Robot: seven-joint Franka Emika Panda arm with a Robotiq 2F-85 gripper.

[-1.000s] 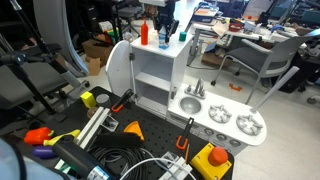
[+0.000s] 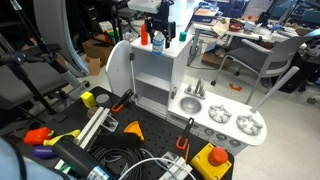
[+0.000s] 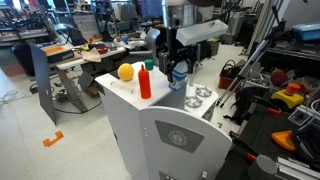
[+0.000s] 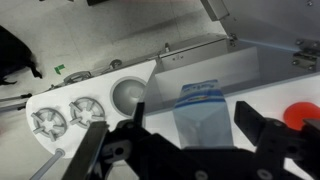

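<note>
A blue-and-white can [image 4: 203, 118] is falling between my gripper's fingers, at the edge of the white cabinet [image 2: 152, 68]. In the wrist view it sits between the dark fingers of my gripper, which are spread apart. A gap shows between the can and the left finger; the right one is close to the can's side. Exterior view 2 has the gripper [image 3: 181, 64] around the upper part of the can [image 3: 178, 79]. Beside the can, a red bottle [image 3: 145, 80] is on the cabinet top.
A yellow-orange round object [image 3: 125, 72] is near the red bottle. The white counter carries a sink [image 4: 128, 95] and burners [image 4: 88, 108]. The cabinet door [image 3: 182, 145] stands open. Tools and a cable coil lie on the dark table in exterior view 1.
In exterior view 1, my gripper has shifted slightly left, along with the can. The red bottle appears in the same place.
</note>
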